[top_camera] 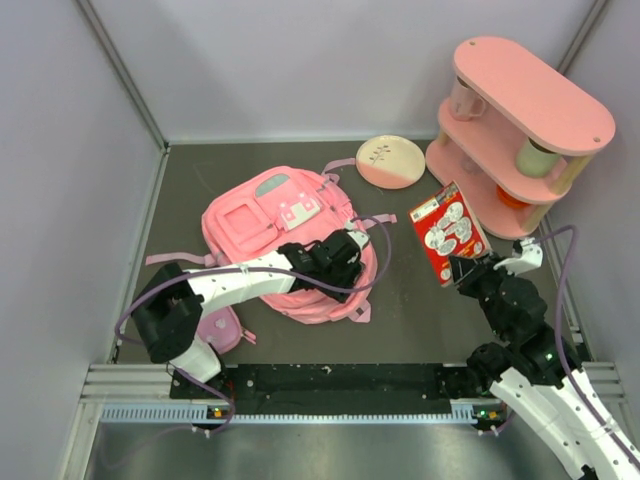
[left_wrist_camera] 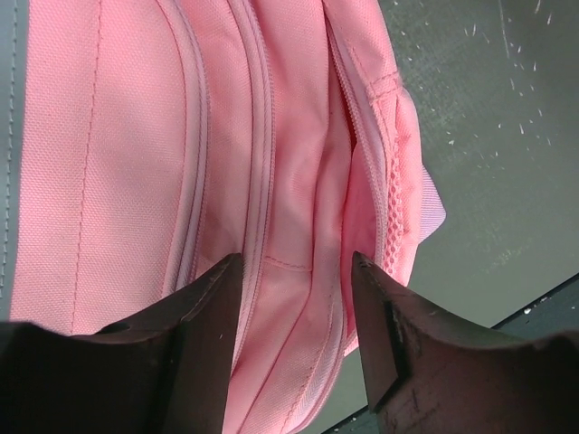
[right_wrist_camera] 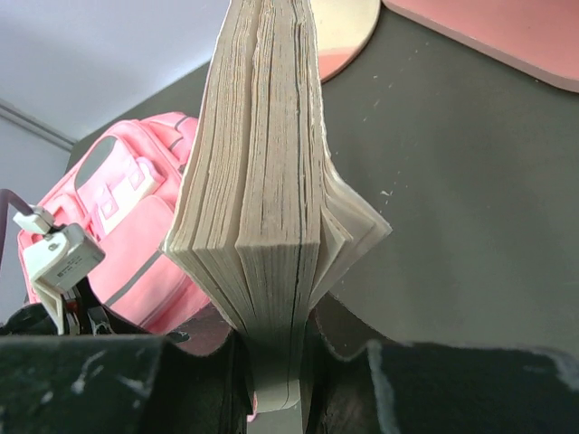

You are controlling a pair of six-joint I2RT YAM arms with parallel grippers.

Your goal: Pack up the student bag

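The pink student bag (top_camera: 245, 225) lies on the dark table, left of centre. Over its right side is my left gripper; in the left wrist view its fingers stand apart on either side of a pink zippered edge (left_wrist_camera: 330, 280), part of the bag's opening. Whether the fingers touch the fabric I cannot tell. A thick book with a red cover (top_camera: 450, 232) is held up at the right, and my right gripper is shut on its lower end. The right wrist view shows the book's page edges (right_wrist_camera: 271, 154), slightly fanned at one corner.
A pink shelf (top_camera: 535, 90) with cups stands at the back right. Beside it lies a round plate (top_camera: 390, 160). A small pink pouch (top_camera: 218, 328) sits by the bag's lower left, close to the left arm. Table is clear between bag and right arm.
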